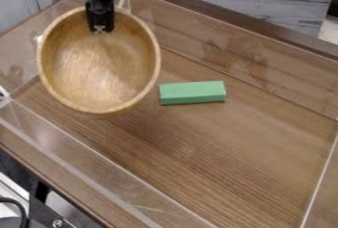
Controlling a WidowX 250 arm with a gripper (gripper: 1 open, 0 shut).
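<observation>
A tan wooden bowl (pixel 99 69) hangs tilted at the upper left, its inside facing the camera, with my gripper (pixel 101 23) shut on its top rim. A green block (pixel 193 93) lies flat on the wooden surface just right of the bowl. Something clear or white behind the bowl is mostly hidden by it.
The wooden tray floor (pixel 224 163) is clear across the front and right. Clear rims run along its left and right sides, and a marble-patterned wall (pixel 264 5) stands at the back. A dark cable is at the lower left corner.
</observation>
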